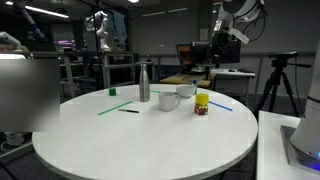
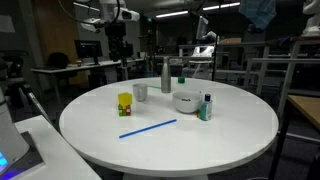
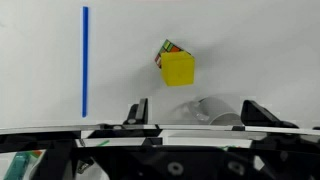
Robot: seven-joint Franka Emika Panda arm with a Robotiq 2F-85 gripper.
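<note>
A yellow block [image 2: 125,99] rests on a small multicoloured cube [image 2: 125,112] on the white round table. From above, in the wrist view, the yellow block [image 3: 178,69] covers part of the patterned cube [image 3: 163,48]. My gripper is open, its fingers spread at the lower edge of that view with nothing held between them. A white mug [image 3: 213,110] shows below, near the right finger and partly hidden. High above the table, the arm [image 1: 228,28] reaches in from the right in exterior view 1.
A blue stick [image 2: 148,129] lies in front of the cube. The white bowl [image 2: 187,102], a small bottle [image 2: 206,107], a grey flask [image 1: 144,82] and a green block [image 1: 113,92] stand elsewhere. Green and dark sticks lie farther left in exterior view 1. Its near tabletop [image 1: 120,145] is bare.
</note>
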